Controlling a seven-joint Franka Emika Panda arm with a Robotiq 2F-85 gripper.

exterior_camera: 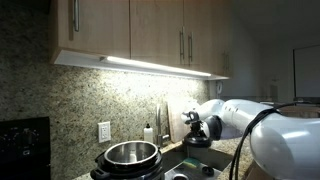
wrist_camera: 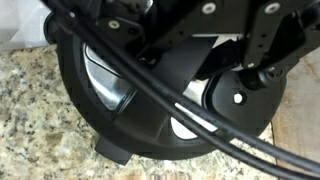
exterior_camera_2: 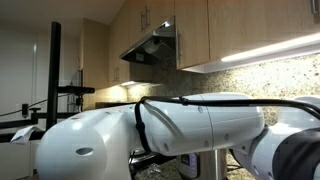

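A round black lid (wrist_camera: pixel 140 128) with shiny metal patches fills the middle of the wrist view, above speckled granite. My gripper is over the lid and looks shut; its fingertips are lost among dark parts, so I cannot tell whether they pinch the lid's handle. In exterior view 1 the gripper (exterior_camera: pixel 205 124) is at the far right end of the sink, with the dark lid (exterior_camera: pixel 197 141) directly beneath it. An open cooker pot (exterior_camera: pixel 131 153) with a metal inner bowl stands left of the sink. Exterior view 2 shows mostly the white arm (exterior_camera_2: pixel 100 145); the gripper is hidden there.
The sink (exterior_camera: pixel 205 157) lies between the pot and the arm, with a faucet (exterior_camera: pixel 158 125) behind it. A soap bottle (exterior_camera: pixel 148 133) stands near the wall. Wooden cabinets (exterior_camera: pixel 155 30) hang overhead. Black cables (wrist_camera: pixel 165 90) cross the wrist view.
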